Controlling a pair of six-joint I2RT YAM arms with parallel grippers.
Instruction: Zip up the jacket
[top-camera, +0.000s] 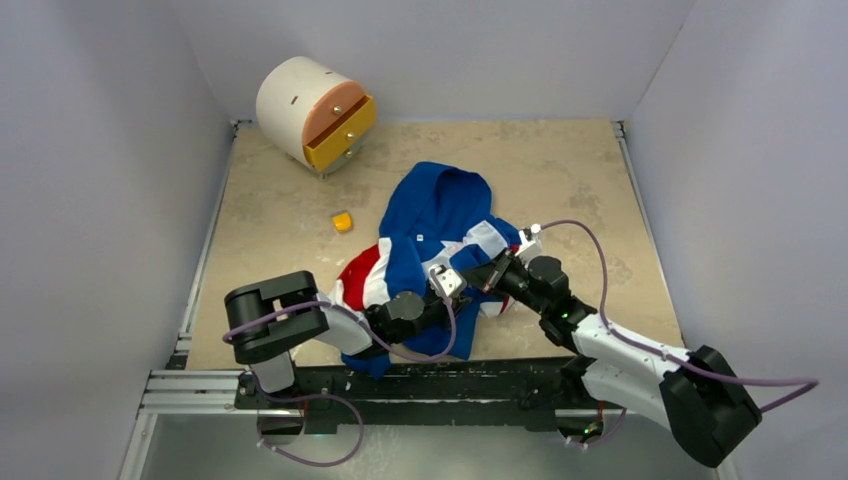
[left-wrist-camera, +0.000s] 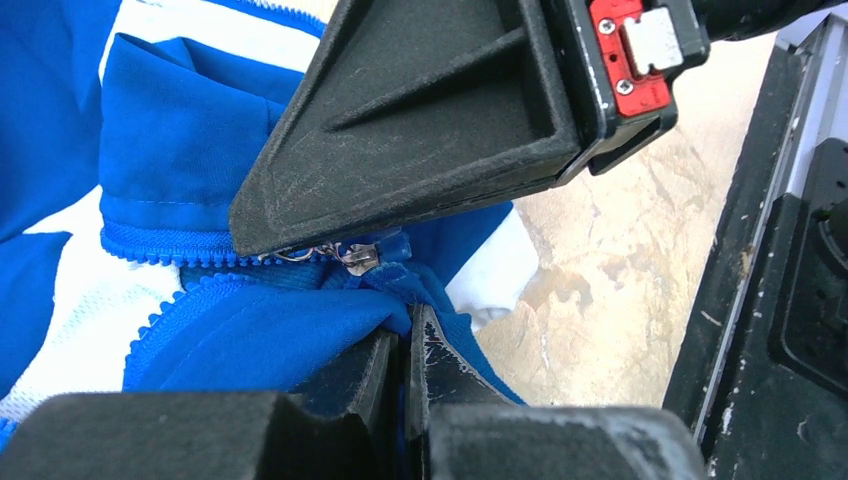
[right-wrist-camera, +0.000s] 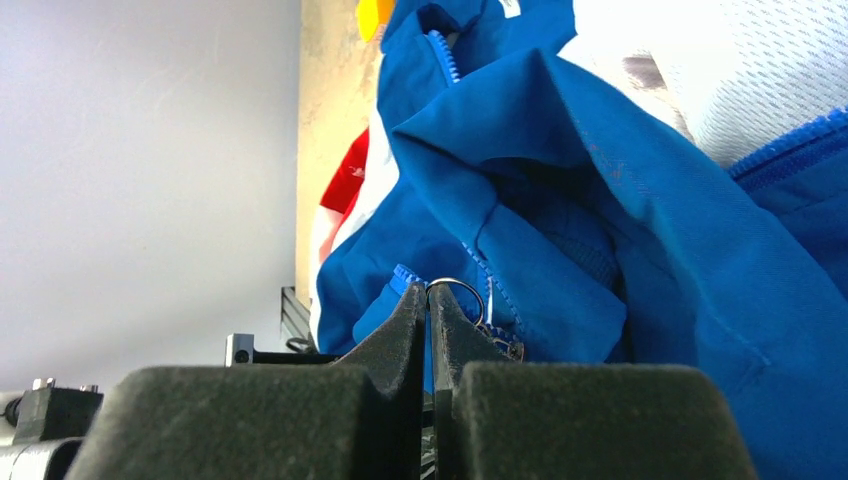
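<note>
The blue, white and red jacket (top-camera: 437, 205) lies with its hood toward the back and its front folds bunched near the table's front edge. In the left wrist view, my left gripper is shut on blue cloth at the lower end of the zipper. Just above it sits the metal zipper slider (left-wrist-camera: 360, 258), with a thin wire ring. That zipper ring (right-wrist-camera: 463, 283) runs in between the tips of my right gripper, which is shut. Toothed zipper tape (left-wrist-camera: 170, 250) shows with its two edges apart left of the slider.
A small yellow block (top-camera: 342, 221) lies left of the hood. A white rounded cabinet with a yellow drawer (top-camera: 340, 135) stands at the back left. Table at the back right is bare. Both grippers are close together.
</note>
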